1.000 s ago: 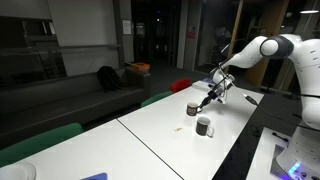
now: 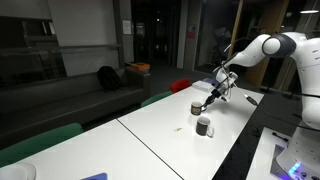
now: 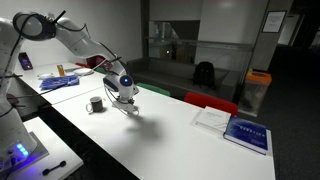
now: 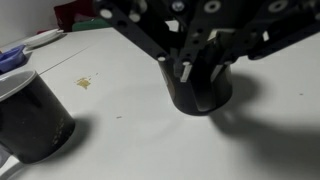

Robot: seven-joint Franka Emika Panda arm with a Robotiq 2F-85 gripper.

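A dark mug [image 2: 196,108] is at the left end of the arm in exterior view 1. My gripper [image 2: 205,106] is against its right side. From the wrist, black fingers [image 4: 186,71] overlap the upper part of this dark mug [image 4: 193,98], and the gripper is shut on it. Which part of the mug they pinch is hard to make out, and so is any gap under its base. A second dark mug with a pale rim [image 4: 38,122] stands apart at the left; exterior view 1 has this second mug [image 2: 204,127] nearer the camera.
A yellowish speck [image 4: 83,83] marks the white table. Blue items [image 3: 60,82] crowd one end of the table in exterior view 2, and books [image 3: 246,135] lie at the other. Much of the white surface between is bare.
The mug at my gripper has moved slightly right and a little up in exterior view 1, and the gripper has moved along with it. The second mug has stayed put.
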